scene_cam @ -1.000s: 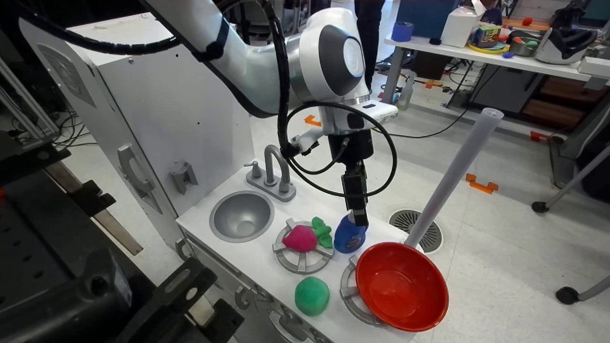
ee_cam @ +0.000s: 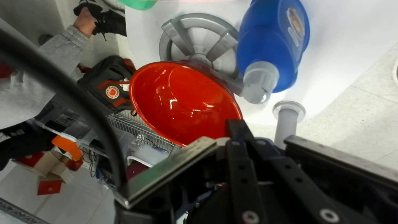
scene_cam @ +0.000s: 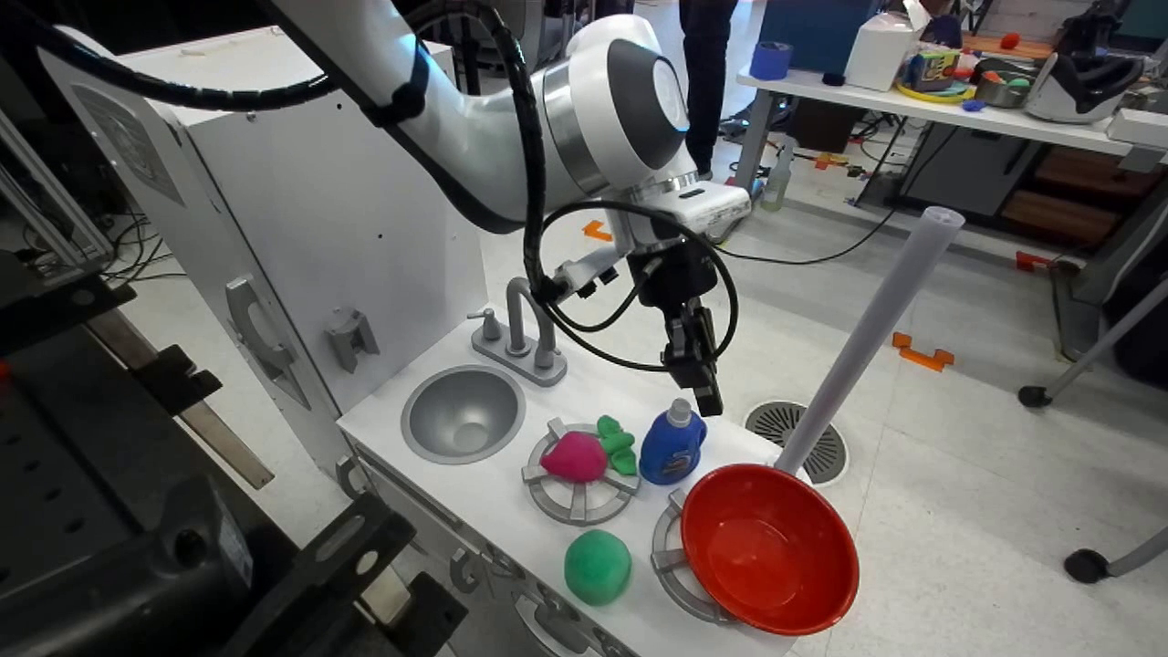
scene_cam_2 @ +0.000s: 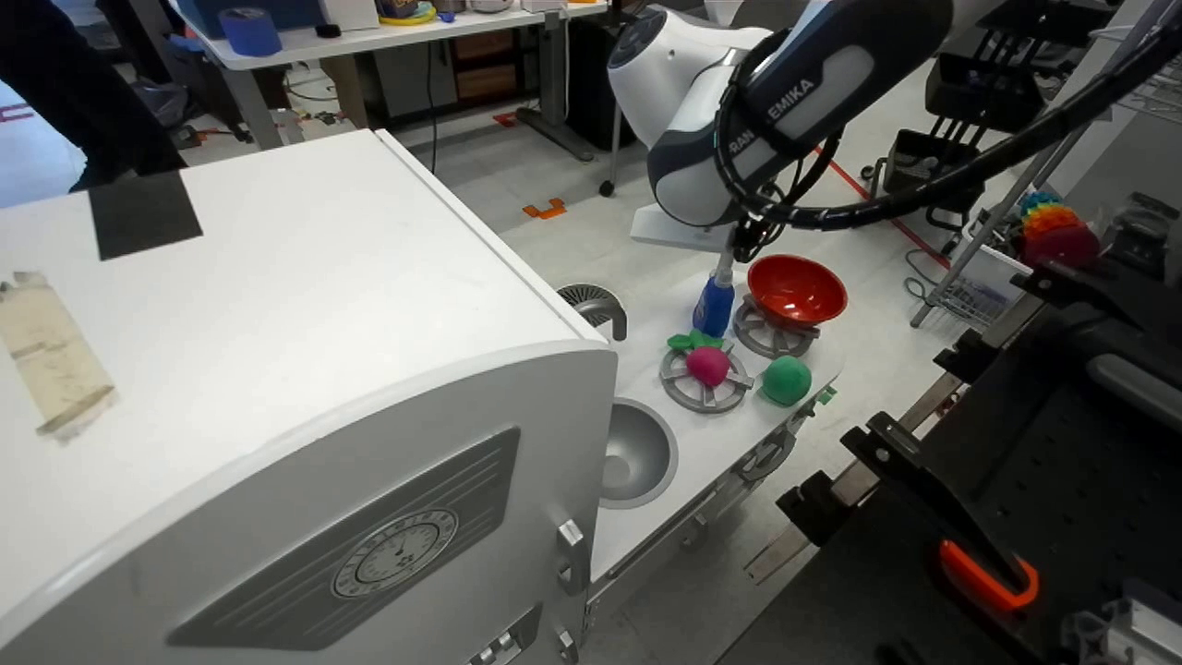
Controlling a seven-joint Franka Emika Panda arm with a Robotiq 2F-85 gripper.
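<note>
My gripper (scene_cam: pixel 708 403) is shut with nothing between its fingers, hanging above the counter's back edge near the blue bottle. That blue bottle (scene_cam: pixel 670 447) stands upright with a pale grey cap, close to the fingertips in exterior view 1. A red bowl (ee_cam: pixel 182 100) is on the right-hand burner and tilts over its edge. On the other burner lies a pink, beet-like toy (scene_cam: pixel 575 456) with green leaves (scene_cam: pixel 618 444). A green ball (scene_cam: pixel 598 568) sits at the counter's front side. In the wrist view, the finger ends (ee_cam: pixel 235 128) overlap the bowl's rim in the picture.
A grey sink (scene_cam: pixel 463 416) with a faucet (scene_cam: pixel 520 318) lies to the left, beside a tall white cabinet (scene_cam: pixel 328 219). A pale upright pole (scene_cam: pixel 865 345) rises behind the bowl. Bare counter shows between sink and front edge.
The gripper has tilted and shifted slightly right and up in exterior view 1, uncovering the bottle's cap. Bottle, bowl, ball and pink toy have stayed in place.
</note>
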